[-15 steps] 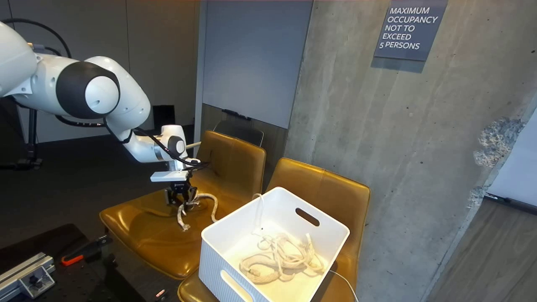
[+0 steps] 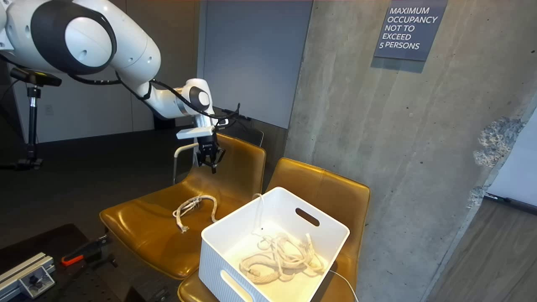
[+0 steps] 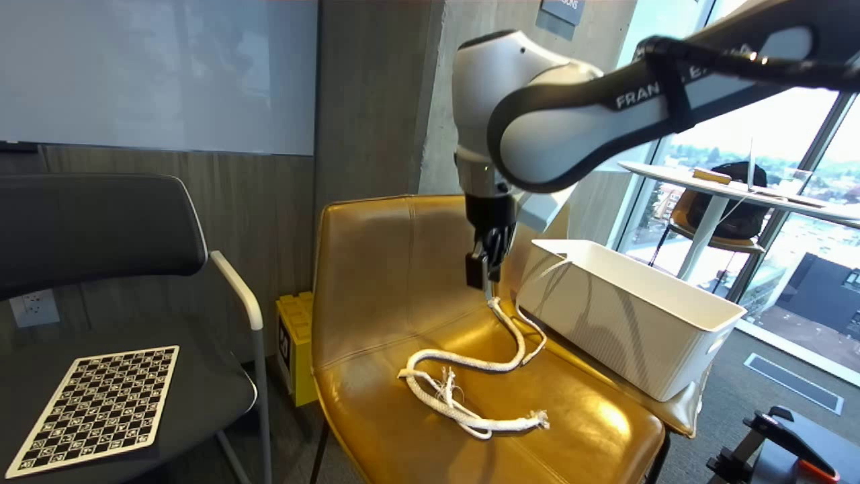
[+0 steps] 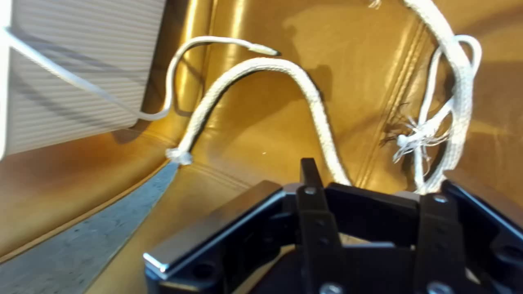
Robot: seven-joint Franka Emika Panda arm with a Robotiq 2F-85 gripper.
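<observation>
My gripper [image 2: 211,165] hangs in the air above the left tan chair, shut, and nothing shows between its fingers. Below it a frayed white rope [image 2: 214,204] lies curved on the seat; exterior view 2 shows the rope's frayed end [image 3: 524,421] near the seat's middle. In the wrist view the arched rope [image 4: 267,63] runs behind my gripper, and a knotted, frayed stretch of rope [image 4: 461,98] lies at right. A thinner cord [image 4: 174,73] hangs over the white bin's rim [image 4: 5,83] onto the chair. More tangled rope [image 2: 282,256] rests inside the bin.
The white bin [image 2: 211,236] stands on the right-hand chair, close beside the left chair seat [image 2: 146,226]. The chair backrest [image 3: 387,266] rises behind the rope. A dark chair with a checkered board [image 3: 97,407] is at the left in exterior view 2.
My gripper has risen from the rope on the seat and shifted right in exterior view 1. The rope stays on the chair, and the bin has not moved.
</observation>
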